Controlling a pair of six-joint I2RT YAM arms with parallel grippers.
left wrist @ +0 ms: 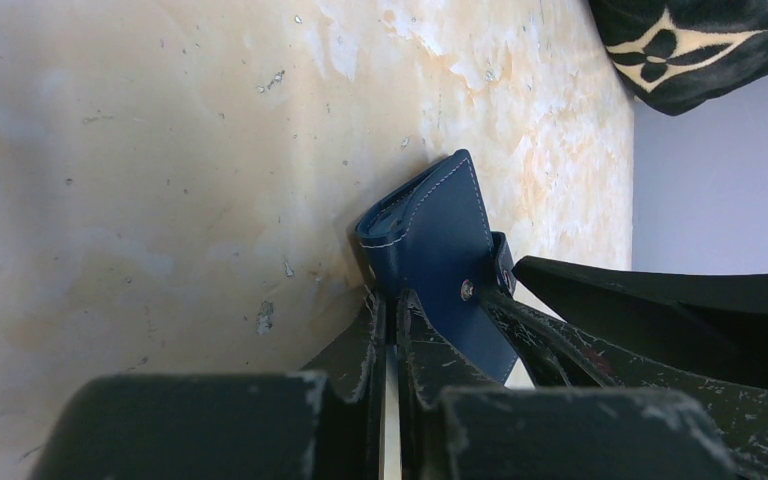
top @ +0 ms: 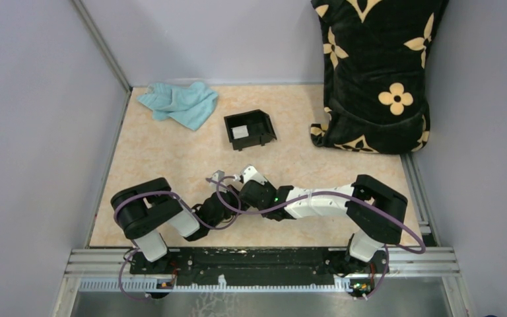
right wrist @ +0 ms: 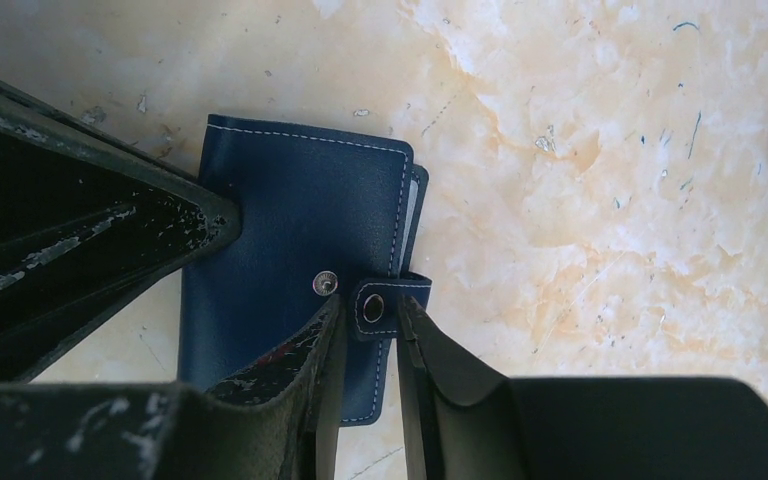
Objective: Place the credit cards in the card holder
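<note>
A dark blue leather card holder (right wrist: pixel 280 200) with pale stitching and a metal snap lies under both grippers. My left gripper is shut on one edge of it in the left wrist view. In the right wrist view my right gripper is open a little, its fingertips either side of the strap (right wrist: pixel 392 306), which is folded round the holder's edge. A thin pale edge (right wrist: pixel 412 215) shows between the holder's covers; whether it is a card cannot be told. From above, the arms hide the holder.
A black open box (top: pixel 256 140) with a white piece (top: pixel 240 132) inside stands at the back middle. A light blue cloth (top: pixel 183 102) lies back left, a black flowered cushion (top: pixel 376 79) back right. The table (top: pixel 165 152) between is clear.
</note>
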